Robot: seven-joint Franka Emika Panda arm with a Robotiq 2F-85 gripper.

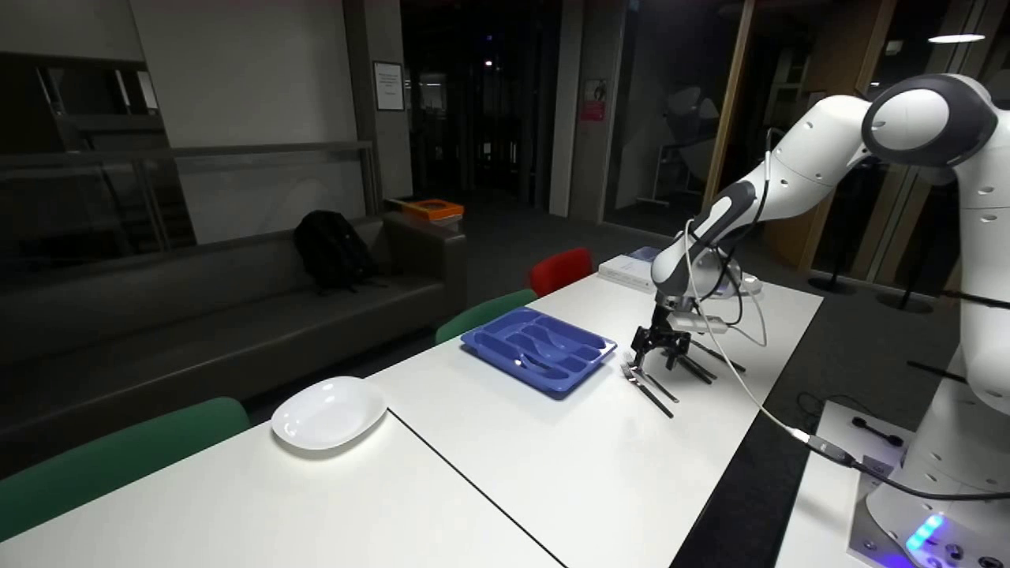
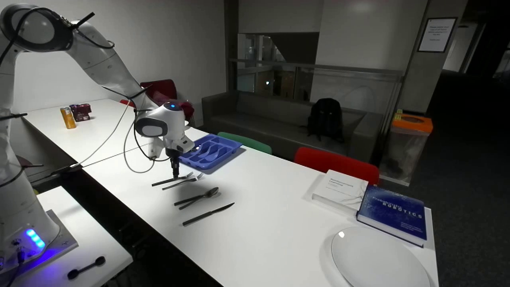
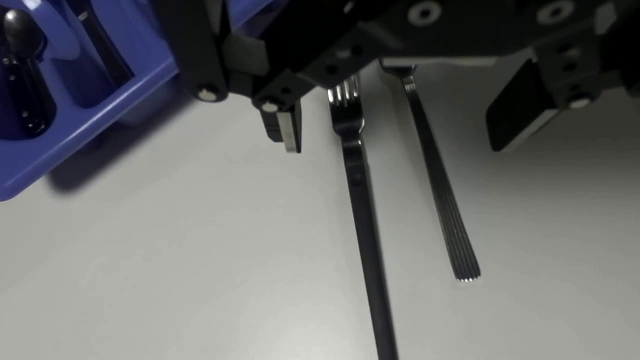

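My gripper stands open just above the table, its fingers wide apart. Two forks lie below it in the wrist view: a black-handled fork [image 3: 366, 222] and a shorter fork with a ribbed metal handle [image 3: 445, 198]. Both run between the two fingers, untouched as far as I can see, and the gripper body hides the shorter one's tines. The blue cutlery tray [image 1: 488, 352] sits beside them and holds a small black-handled spoon [image 3: 27, 84] and other cutlery. Two spoons [image 2: 210, 192] and a knife [image 2: 208, 215] lie on the table to one side.
A white bowl [image 1: 329, 413] stands on the adjoining table. Two books [image 2: 392, 213] and a large white plate [image 2: 377, 258] occupy the far end. A cable [image 1: 757, 388] hangs along the arm. Bare tabletop [image 1: 559, 464] lies in front of the tray.
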